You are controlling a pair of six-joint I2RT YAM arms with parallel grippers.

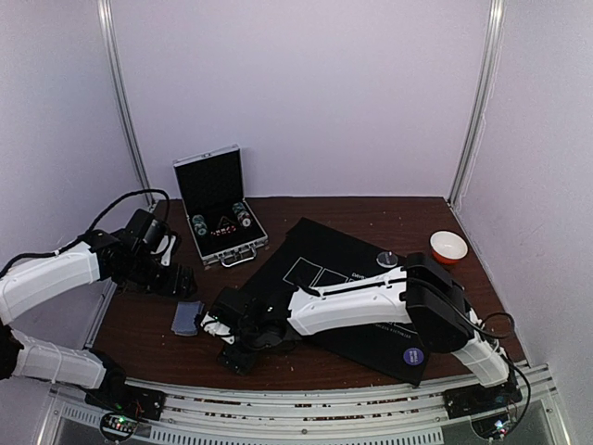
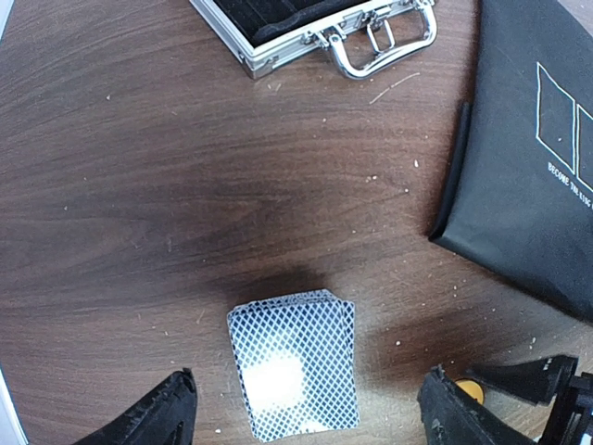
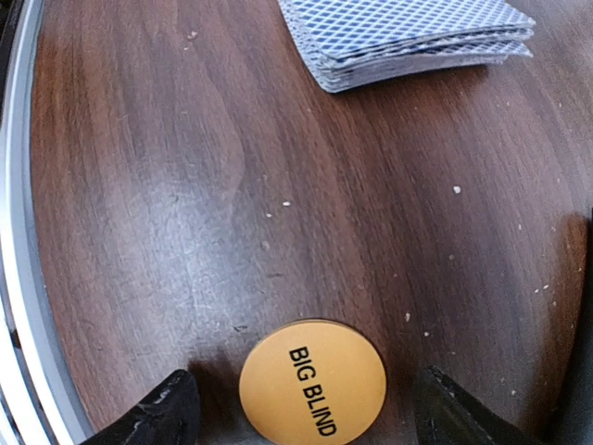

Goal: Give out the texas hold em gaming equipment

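Note:
An orange BIG BLIND button (image 3: 312, 380) lies on the wood. My right gripper is low around it, its fingertips apart on either side; in the top view the arm hides most of the button. A patterned card deck (image 2: 292, 362) lies left of it. My left gripper hangs open above and behind the deck, empty. The black mat (image 1: 315, 260) carries white boxes and a purple button (image 1: 413, 356) near its front corner. An open silver chip case (image 1: 222, 241) holds chip stacks at the back left.
A red-and-white bowl (image 1: 448, 246) stands at the right, beside a clear round piece (image 1: 388, 259) on the mat's edge. Bare wood lies between case, deck and mat. The front metal rail (image 3: 23, 278) runs close to the right gripper.

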